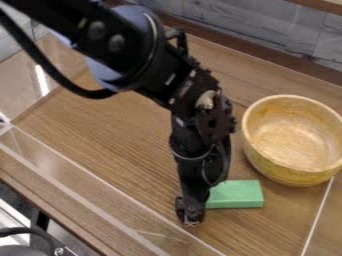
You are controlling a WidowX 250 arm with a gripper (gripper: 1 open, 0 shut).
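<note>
My black gripper (198,196) hangs low over the wooden table, at the left end of a green block (238,195). Its lower fingers reach down beside the block's left end and partly hide it; whether they touch it is hard to tell. The gripper appears open. A yellow wooden bowl (291,140) stands just behind and to the right of the block.
The table (94,140) is clear to the left of the gripper. A tiled wall (267,35) runs along the back. Clear edging lines the table's left side, and the arm covers much of the upper middle.
</note>
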